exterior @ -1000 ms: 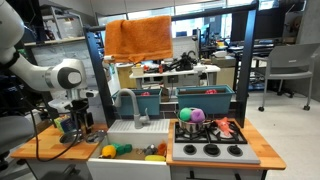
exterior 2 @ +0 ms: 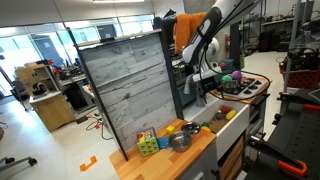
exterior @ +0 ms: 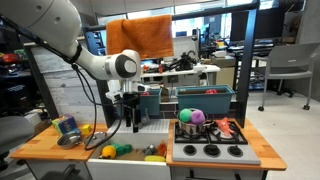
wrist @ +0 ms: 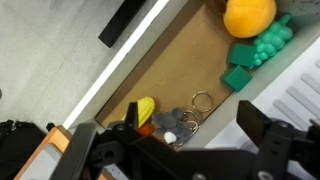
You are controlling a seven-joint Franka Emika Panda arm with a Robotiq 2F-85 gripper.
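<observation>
My gripper hangs pointing down over the white sink [exterior: 97, 167], with its dark fingers [wrist: 262, 140] spread wide and nothing between them. Inside the sink, in the wrist view, lie an orange round item [wrist: 248, 17], a green bunch [wrist: 272, 40], two green blocks [wrist: 238, 78], a yellow corn-like item [wrist: 143, 106] and a grey piece [wrist: 176, 123]. A thin ring [wrist: 203, 102] lies near the grey piece. In exterior view 1 the gripper [exterior: 134, 124] stays clear above these items.
A stove [exterior: 212, 150] with a pot [exterior: 190, 130] of colourful items stands right of the sink. Blue baskets [exterior: 205, 101] are behind. On the left counter are a metal bowl [exterior 2: 180, 142] and a yellow box [exterior 2: 148, 143]. The faucet stands close behind the gripper.
The arm has swung right, from above the left counter near the bowl to over the sink. The items in the sink look unmoved.
</observation>
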